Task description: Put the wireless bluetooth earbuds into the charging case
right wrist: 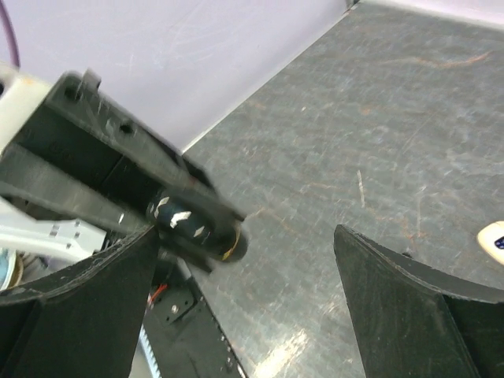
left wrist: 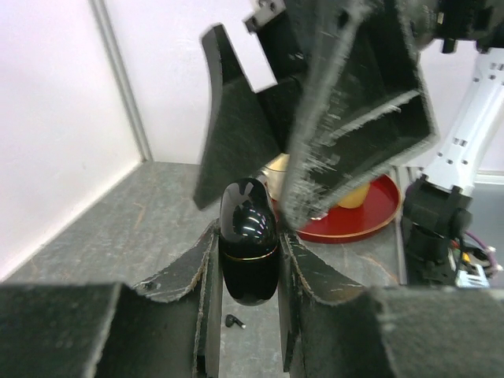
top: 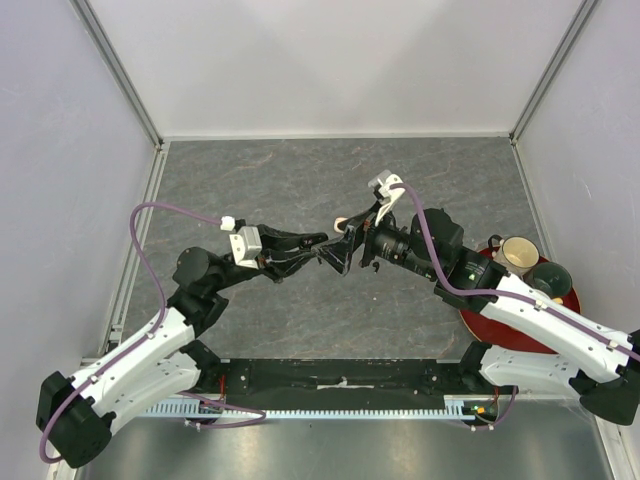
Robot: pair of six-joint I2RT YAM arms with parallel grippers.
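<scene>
The glossy black charging case, with a thin gold line round it, is pinched in my left gripper, above the table. It looks closed; no earbud shows in it. In the right wrist view the case sticks out from the left fingers near the tip of the right gripper's left finger. My right gripper stands open around empty space. In the left wrist view its dark fingers loom just above and behind the case. A small black earbud lies on the table beyond the case.
A pale flat piece with a dark spot lies on the grey table. At the right, a red plate holds a cream mug and a dark green cup. The table's back left is clear.
</scene>
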